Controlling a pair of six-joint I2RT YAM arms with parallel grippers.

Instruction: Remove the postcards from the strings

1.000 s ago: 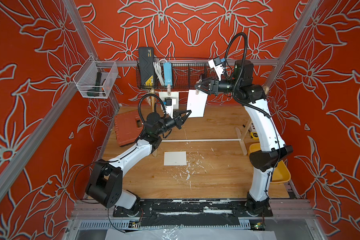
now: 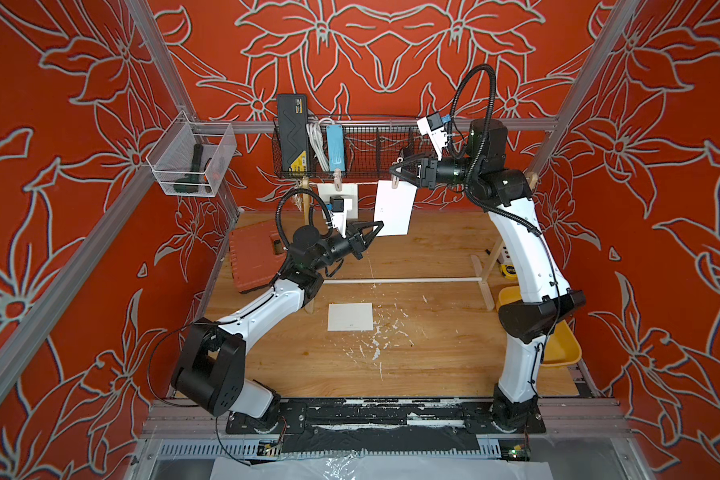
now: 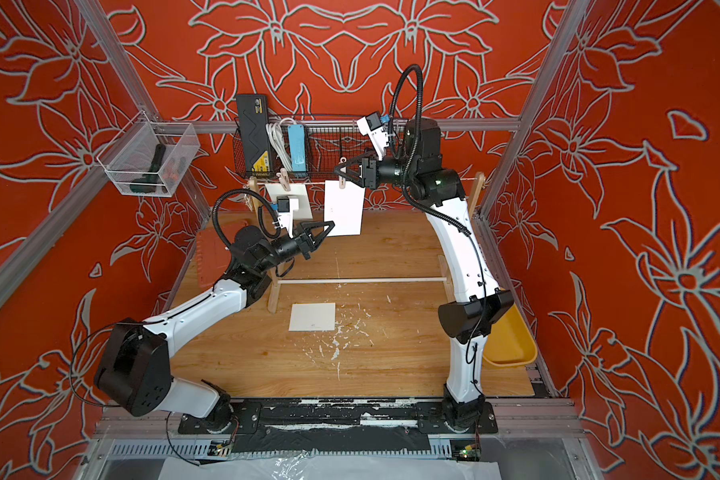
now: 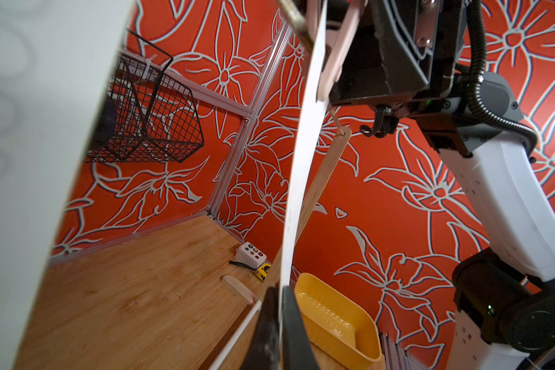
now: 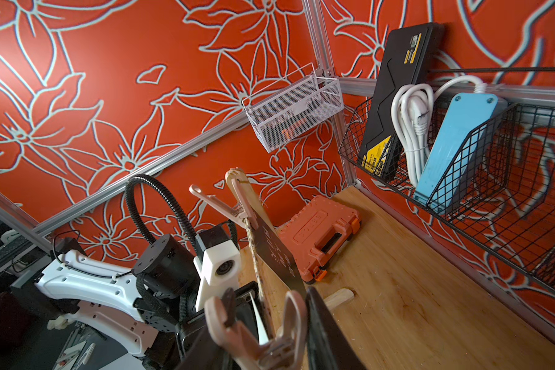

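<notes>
A white postcard [image 2: 393, 209] hangs from the string under a wooden clothespin [image 5: 296, 320], on which my right gripper [image 3: 345, 169] is shut. My left gripper is shut on the lower part of that postcard, which appears edge-on between its fingers in the left wrist view. Another postcard [image 3: 296, 193] hangs further left under its own clothespin [image 3: 284, 177], partly behind the left arm. A white card [image 2: 349, 317] lies flat on the table near the middle.
A wire basket [image 2: 376, 144] is on the back rail, a clear bin [image 2: 185, 164] at upper left, an orange case [image 2: 249, 256] at table left and a yellow tray [image 3: 510, 344] at right. The front middle table is mostly open, with white scraps.
Hardly anything differs in the top left view; the hanging postcard has shifted very slightly, and both arms hold about the same positions.
</notes>
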